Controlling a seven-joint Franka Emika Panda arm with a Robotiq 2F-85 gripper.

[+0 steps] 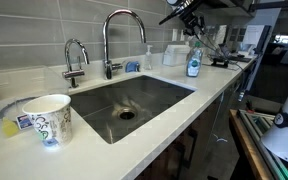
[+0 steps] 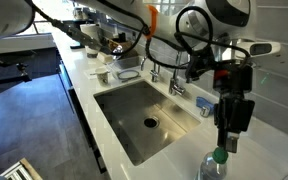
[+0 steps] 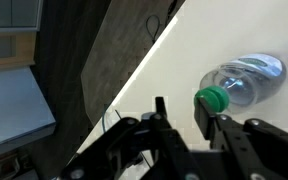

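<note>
A clear bottle with a green cap and blue contents stands upright on the counter at the far right of exterior view 1. In exterior view 2 its green cap shows near the bottom. My gripper points down just above it, apparently close to the cap. From the wrist, the gripper is seen part open, a gap between its two dark fingers. The cap appears beside the right finger, not clearly between the two. Whether a finger touches the bottle cannot be told.
A sink with a tall faucet lies along the counter. A patterned white cup stands at the near left, and a soap dispenser behind the sink. The counter's front edge runs close to the bottle.
</note>
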